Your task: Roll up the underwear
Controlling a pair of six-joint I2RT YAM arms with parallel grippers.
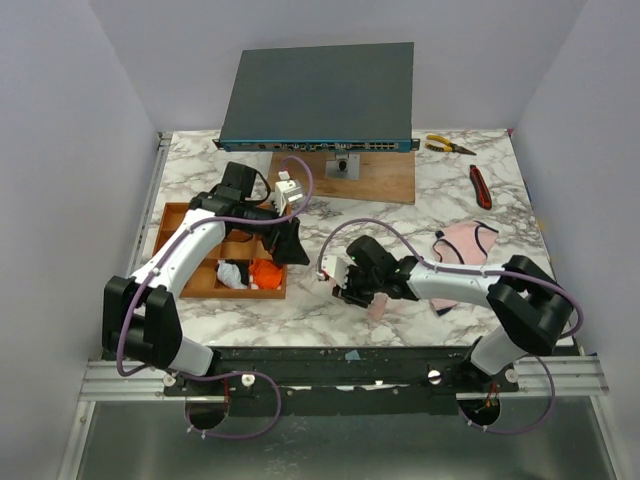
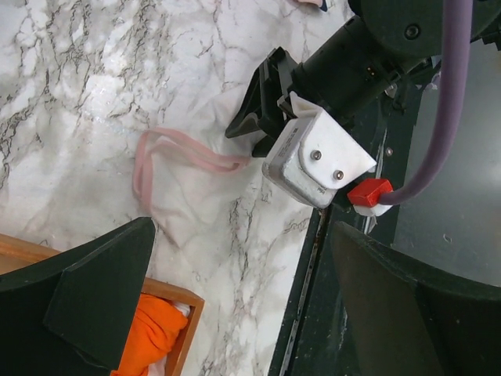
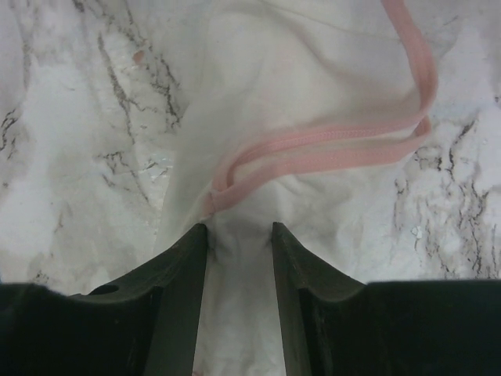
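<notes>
Flat on the marble table lies the underwear (image 2: 176, 196), thin white cloth edged with a pink band (image 2: 141, 168); from above, the right arm hides much of it. My right gripper (image 1: 345, 296) is low over it, its tips at the cloth in the left wrist view. In the right wrist view the fingers (image 3: 180, 290) stand part open, with white underwear fabric (image 3: 313, 211) showing in the gap and below the pink band. My left gripper is wide open with nothing between its fingers, above the table between the box and the underwear.
A wooden divided box (image 1: 205, 290) stands at left, holding orange cloth (image 1: 265, 274) and grey-white cloth (image 1: 230, 274). Pink garments (image 1: 465, 243) lie at right, with a red cutter (image 1: 480, 187) and yellow pliers (image 1: 450, 145) farther back.
</notes>
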